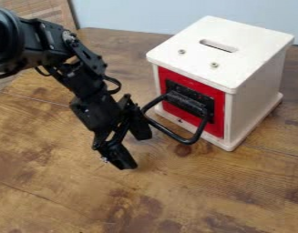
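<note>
A white wooden box (254, 100) with a red front panel (169, 76) stands at the right, a slot and two screws in its top. A black U-shaped handle (188, 138) sticks out from the panel toward the front left. My black gripper (127, 144) is low over the table, pointing down, left of the box and beside the handle's left end. Its upper part overlaps or nearly meets the handle; I cannot tell if they touch. Whether the fingers are open or shut is hard to make out.
The wooden table (200, 200) is clear in the foreground and to the left. A pale wall stands behind, with a light board at the upper left.
</note>
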